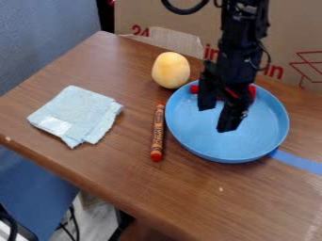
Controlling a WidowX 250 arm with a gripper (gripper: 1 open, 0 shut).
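Observation:
The black gripper [220, 102] hangs low over the blue plate [233, 143], in front of a red object [249, 90] lying at the plate's back, which it mostly hides. Whether its fingers hold anything cannot be told. Left of the plate lie an orange-brown stick [157, 136] and, farther left, a folded light-blue cloth [75, 116]. A yellow round object [170, 69] stands behind the plate's left side.
A cardboard box [164, 19] backs the table [151, 198]. A blue tape strip [302, 162] runs right from the plate. The table's front left edge borders a blue surface [25, 179].

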